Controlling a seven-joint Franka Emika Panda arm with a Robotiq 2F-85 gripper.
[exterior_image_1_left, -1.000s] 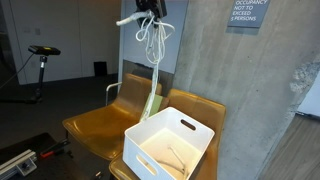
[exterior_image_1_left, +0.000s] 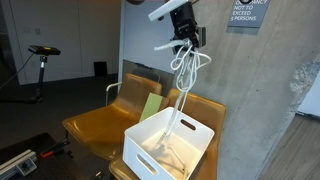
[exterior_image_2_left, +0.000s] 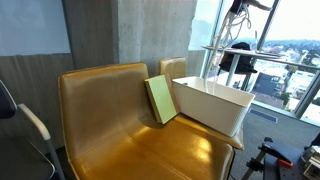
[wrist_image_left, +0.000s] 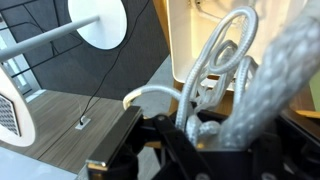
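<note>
A bundle of white rope (exterior_image_1_left: 188, 68) hangs from my gripper (exterior_image_1_left: 187, 44), which is shut on it. In the wrist view the rope (wrist_image_left: 232, 75) loops up from between the dark fingers and covers much of the gripper. Below it a white bin (exterior_image_1_left: 150, 163) rests on a tan chair seat, and the rope's lower strands reach down into its opening. Something thin and pale lies on the bin's floor, too small to make out. The second exterior view has the bin (exterior_image_2_left: 215, 108) at the right, with the rope (exterior_image_2_left: 237, 15) above it.
Tan chairs (exterior_image_1_left: 98, 125) stand in a row against a concrete wall (exterior_image_1_left: 245, 80). Propped on the chair beside the bin is a green-tan panel (exterior_image_2_left: 161, 100). A thin stand (exterior_image_1_left: 42, 70) is at the far left.
My gripper has moved right and lower with the rope. The rope hung left of the bin near the panel a second ago; now its strands hang into the bin.
</note>
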